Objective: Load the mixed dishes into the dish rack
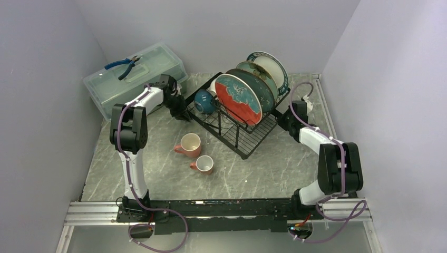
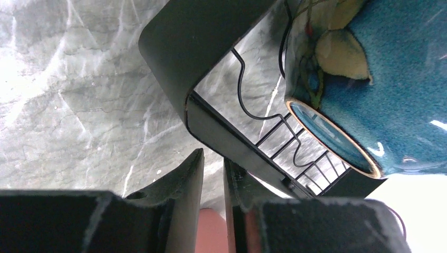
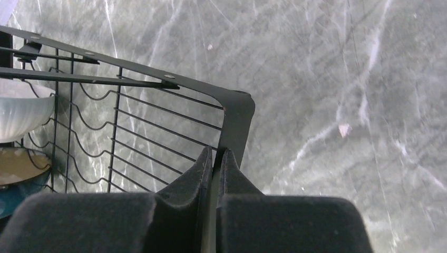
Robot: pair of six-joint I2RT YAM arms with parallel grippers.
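The black dish rack (image 1: 242,153) stands mid-table, holding several upright plates (image 1: 237,100) and a blue bowl (image 1: 204,101). My left gripper (image 1: 182,113) is at its left end, nearly shut beside the rack's frame (image 2: 248,158), seen close up in the left wrist view. My right gripper (image 1: 282,118) is shut on the rack's right-end frame (image 3: 234,118). A larger pink mug (image 1: 191,145) and a smaller pink mug (image 1: 204,164) stand on the table in front of the rack.
A lidded clear plastic box (image 1: 95,84) with blue-handled pliers (image 1: 126,66) on it fills the back left. Grey walls enclose the table. The front right of the table is clear.
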